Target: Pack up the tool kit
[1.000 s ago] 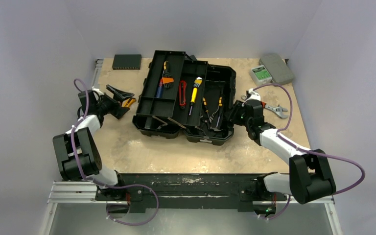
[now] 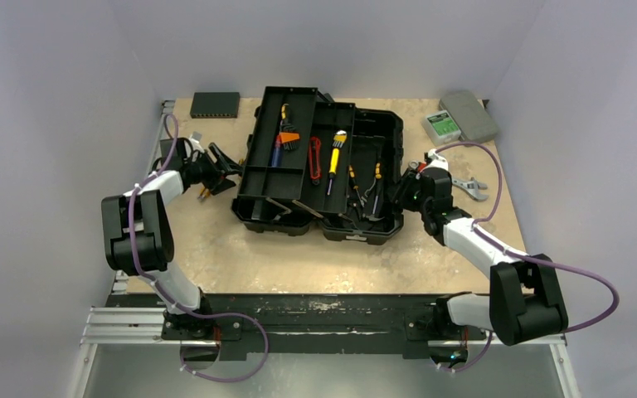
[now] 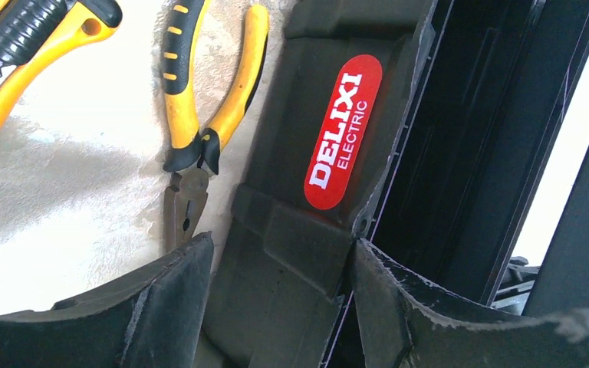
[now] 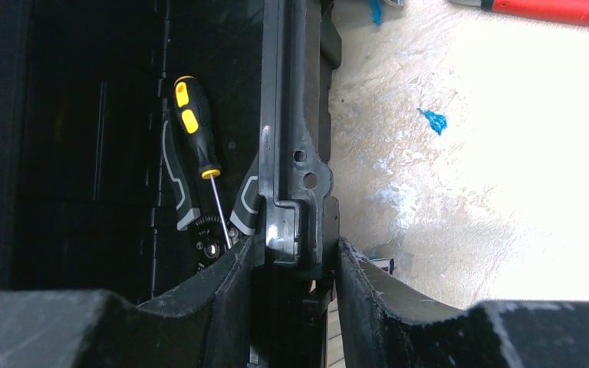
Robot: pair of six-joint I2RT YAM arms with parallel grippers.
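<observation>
The black toolbox [image 2: 257,171] stands unfolded mid-table, its tiered trays holding several tools. At its left side is my left gripper [image 2: 234,171], fingers parted. In the left wrist view those fingers [image 3: 170,295] straddle a side panel with a red DELIXI label [image 3: 343,132], with visible room between them. My right gripper is shut on the box's right rim [image 4: 297,107]. A red cutter [image 2: 314,160] and a yellow-handled screwdriver [image 2: 337,153] lie in the middle tray. Yellow-black pliers [image 3: 180,84] rest on the table left of the box.
An adjustable wrench [image 2: 471,187] lies right of the box. Behind it are a grey case [image 2: 469,114] and a green-white box [image 2: 442,127]; a dark flat box [image 2: 215,104] sits back left. The table in front is clear.
My left gripper has moved right, up against the toolbox's side. The toolbox has shifted slightly right, and my right gripper with it, still on the rim.
</observation>
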